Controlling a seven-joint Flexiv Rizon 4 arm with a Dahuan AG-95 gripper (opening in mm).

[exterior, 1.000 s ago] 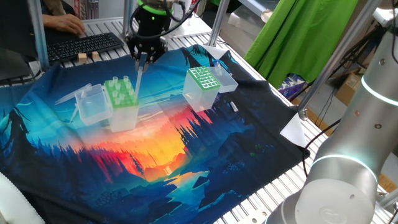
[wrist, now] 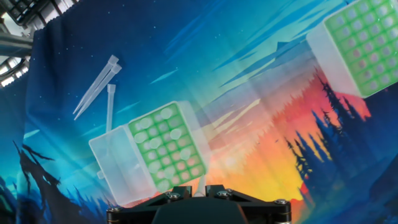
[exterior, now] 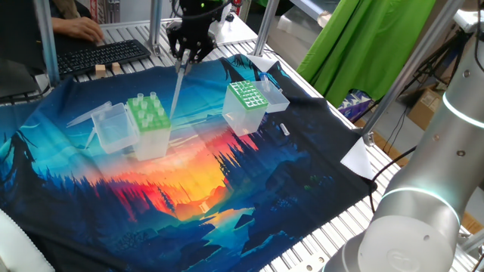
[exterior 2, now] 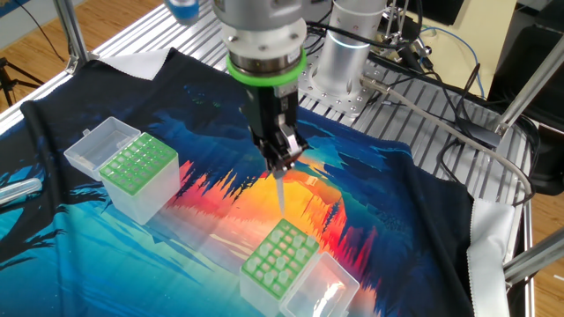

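Note:
My gripper point(exterior: 184, 57) is shut on a long translucent pipette tip point(exterior: 178, 91), which points downward. In exterior view 2 the held tip point(exterior 2: 281, 195) hangs close behind the nearer green-topped box point(exterior 2: 284, 255). This box point(wrist: 166, 144) has several tips standing in its grid, and its clear lid lies open beside it. From the wrist view, my gripper sits just past the box's edge, with the held tip mostly foreshortened. A second green-topped box point(exterior: 246, 102) stands apart, its grid seemingly without raised tips.
Loose pipette tips point(wrist: 98, 87) lie on the printed cloth beyond the open lid point(wrist: 123, 168). A small pale piece point(exterior: 284, 129) rests near the second box. Open cloth separates the two boxes. A keyboard point(exterior: 102, 57) and a person's hand point(exterior: 79, 29) are at the table's far edge.
In exterior view 1 my gripper has moved right and slightly up, carrying the tip away from the box of standing tips. Both boxes have stayed put.

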